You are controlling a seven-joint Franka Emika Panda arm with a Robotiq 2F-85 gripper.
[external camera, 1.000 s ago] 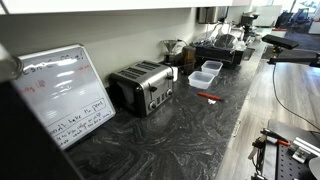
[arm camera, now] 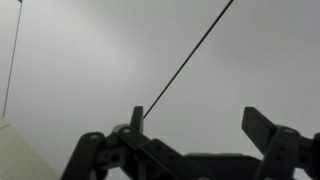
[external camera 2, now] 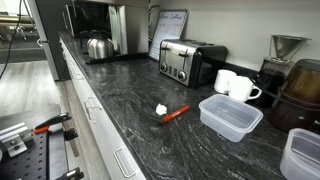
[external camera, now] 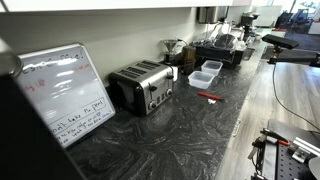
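Note:
Two dark fingers of my gripper stand wide apart in the wrist view, with nothing between them. Behind them is a pale, smooth surface crossed by a thin dark seam. A red, elongated item (external camera 2: 176,114) lies on the dark counter (external camera 2: 125,85), beside a small white lump (external camera 2: 161,109). Close by sits a clear plastic container (external camera 2: 230,117), with a second container (external camera 2: 303,155) at the right edge. Neither exterior view clearly shows the gripper, so its distance from these things cannot be told.
A silver toaster (external camera: 142,86) stands against the wall, near a leaning whiteboard (external camera: 67,92). White mugs (external camera 2: 241,89) and a coffee grinder (external camera 2: 280,60) are behind the containers. A kettle (external camera 2: 100,45) stands at the far end. The counter's front middle is bare.

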